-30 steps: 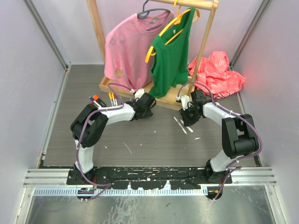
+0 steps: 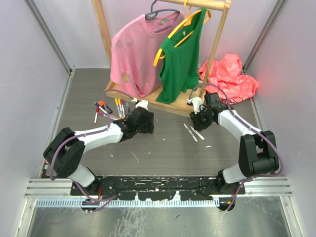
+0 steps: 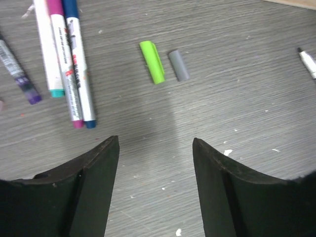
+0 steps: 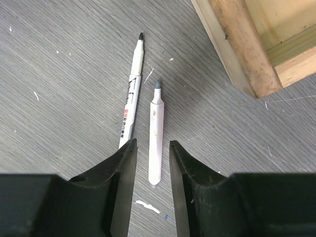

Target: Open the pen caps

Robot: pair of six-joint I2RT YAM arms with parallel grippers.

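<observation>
Two uncapped pens lie in the right wrist view, one with a dark tip (image 4: 129,103) and one with a blue-grey tip (image 4: 156,133). My right gripper is over them, part open, nothing visibly held. My left gripper stands open and empty. Ahead of it lie a loose green cap (image 3: 152,61) and a grey cap (image 3: 178,65), with several pens left of them: magenta (image 3: 70,89), blue (image 3: 81,74), cyan-ended (image 3: 49,54) and purple (image 3: 19,74). A pen (image 3: 308,63) sits at that view's right edge.
The wooden rack base (image 4: 232,44) borders the pens at the back, with a pink shirt (image 2: 138,54) and green top (image 2: 177,69) hanging above. A red bag (image 2: 234,84) lies back right. The front middle of the floor is mostly clear.
The left arm has pulled back leftward and toward the front, away from the rack's base. The right arm is nearly still.
</observation>
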